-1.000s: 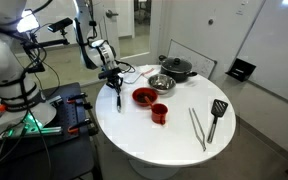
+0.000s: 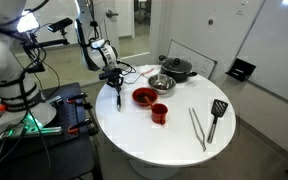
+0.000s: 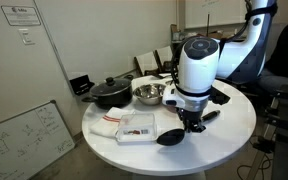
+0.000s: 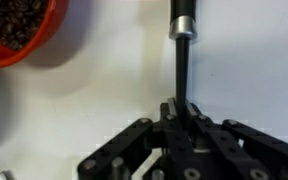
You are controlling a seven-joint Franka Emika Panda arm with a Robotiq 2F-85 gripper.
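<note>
My gripper is shut on the thin dark shaft of a black utensil (image 4: 182, 70). A metal collar joins that shaft to a black handle, which runs off the top of the wrist view. From the other side, a black rounded utensil head (image 3: 171, 137) shows low over the white table, beside the gripper (image 3: 192, 122). In exterior view 1 the gripper (image 2: 117, 82) is at the table's left part, and a dark handle (image 2: 119, 102) points toward the front. The fingertips look close to the tabletop; whether the utensil touches it, I cannot tell.
A red bowl (image 4: 52, 22) of dark beans lies nearby. Behind it are a metal bowl (image 2: 167, 82) and black pot (image 2: 176, 66); a red mug (image 2: 159, 115) stands in front. Tongs (image 2: 197, 130) and a black spatula (image 2: 218, 110) lie right. A clear container (image 3: 137, 128) is near the edge.
</note>
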